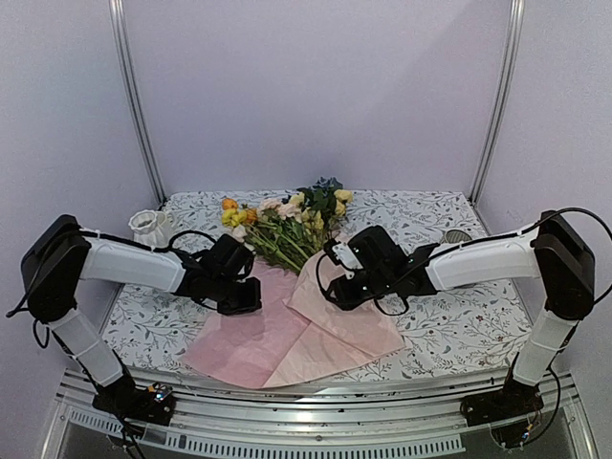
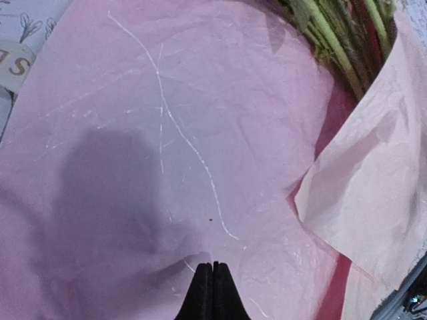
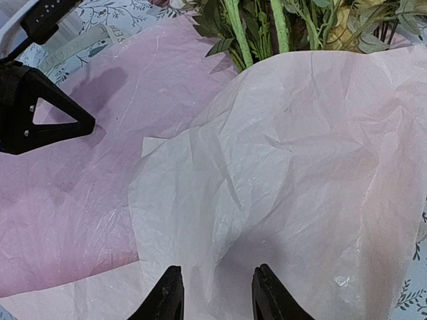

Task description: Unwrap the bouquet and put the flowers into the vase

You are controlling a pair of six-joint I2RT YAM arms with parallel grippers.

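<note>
The bunch of flowers lies at the back middle of the table, yellow, orange and pale pink blooms with green stems toward the front. Beneath and in front of the stems is pink wrapping paper, its pale right flap folded across. A white vase stands at the back left, partly behind the left arm. Over the left part of the paper, my left gripper is shut, nothing showing between its fingers. My right gripper is over the pale flap, its fingers apart with nothing visibly held.
A round grey container sits at the right rear, beyond the right arm. A lettered pale ribbon lies by the paper's left edge. Patterned tabletop is bare at the front right.
</note>
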